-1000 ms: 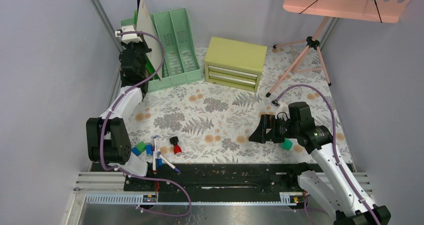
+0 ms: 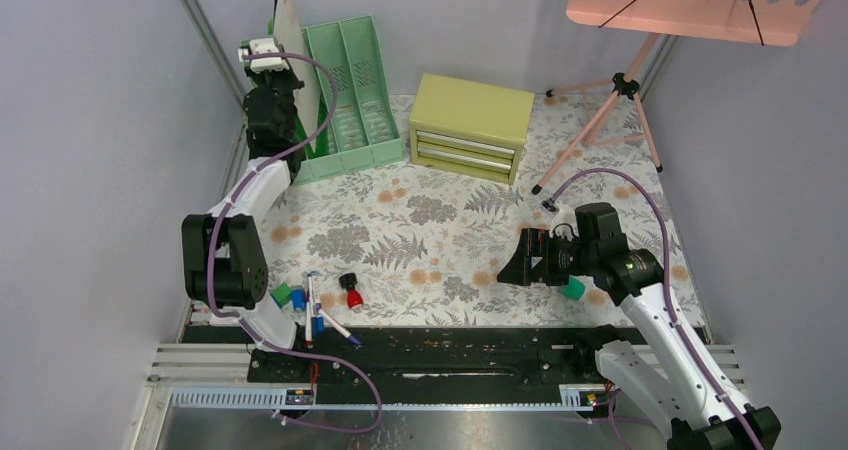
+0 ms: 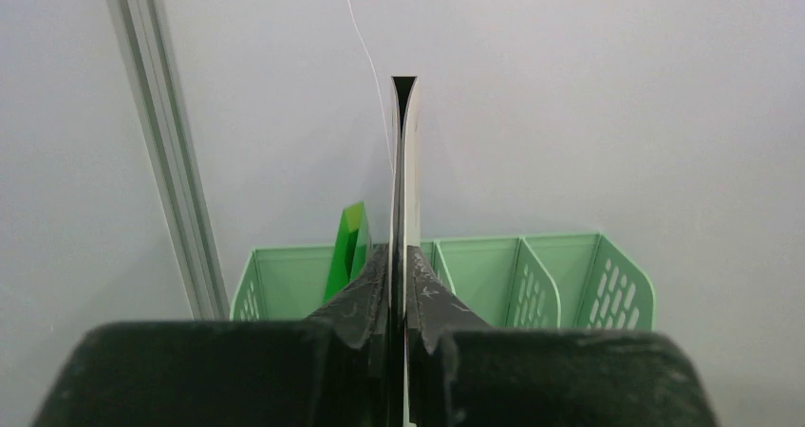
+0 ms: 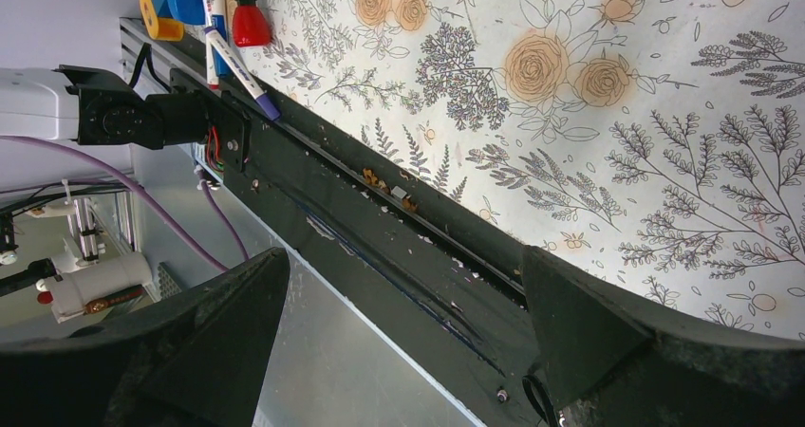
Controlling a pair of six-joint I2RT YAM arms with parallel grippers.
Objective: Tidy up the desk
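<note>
My left gripper is shut on a thin white book or magazine point(image 2: 291, 35) with a dark edge, which stands nearly upright at the green file rack point(image 2: 357, 160). Seen edge-on in the left wrist view, the book point(image 3: 412, 176) rises between the fingers. A bright green item point(image 3: 344, 251) leans in the rack's left compartment. In the top view, the arm and the book hide much of that compartment, so how deep the book sits cannot be told. My right gripper hangs open over the front right of the desk, nothing between its fingers.
Several markers point(image 2: 310, 310), coloured blocks point(image 2: 298, 298) and a red-and-black object point(image 2: 351, 290) lie at the front left. A green piece point(image 2: 573, 288) is beside the right arm. The yellow-green drawer box point(image 2: 475, 115) and pink stand point(image 2: 598, 120) stand behind. The desk's middle is clear.
The left arm has shifted slightly, and the book has risen a little at its top. The right arm is still.
</note>
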